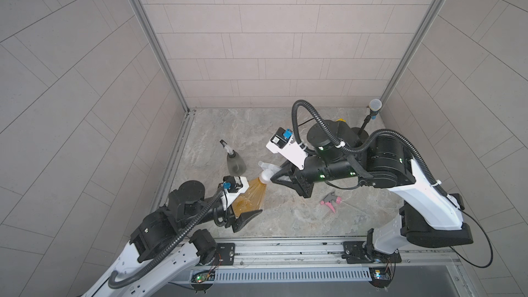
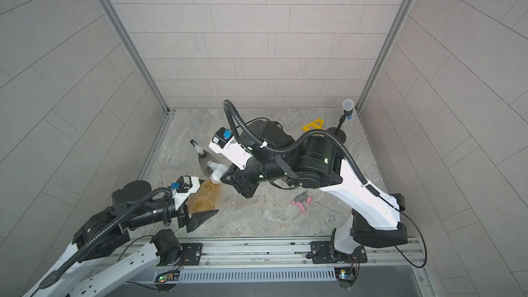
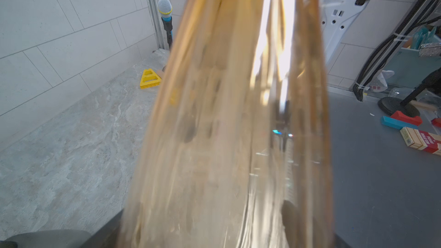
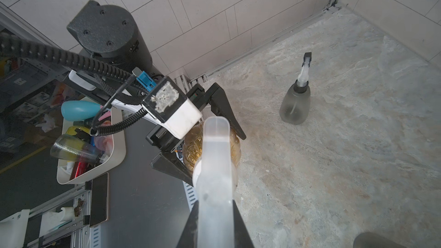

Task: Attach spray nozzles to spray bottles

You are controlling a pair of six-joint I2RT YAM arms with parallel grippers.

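Observation:
An amber bottle (image 1: pixel 247 200) (image 3: pixel 229 110) with a white nozzle (image 4: pixel 215 165) at its top hangs tilted over the table. My right gripper (image 1: pixel 283 175) is shut on that nozzle. My left gripper (image 1: pixel 247 203) (image 2: pixel 200 203) stands open around the bottle's body; in the left wrist view the bottle hides its fingers. A grey bottle with a nozzle (image 1: pixel 235 162) (image 4: pixel 295 103) stands upright at the left of the table. A pink and grey nozzle (image 1: pixel 330 202) (image 2: pixel 301 200) lies on the table at the front right.
A yellow triangular piece (image 2: pixel 312 125) (image 3: pixel 150 79) and a microphone on a stand (image 2: pixel 347 105) are at the back right. A bin of items (image 4: pixel 114 151) sits outside the table. The back left and front right table areas are mostly clear.

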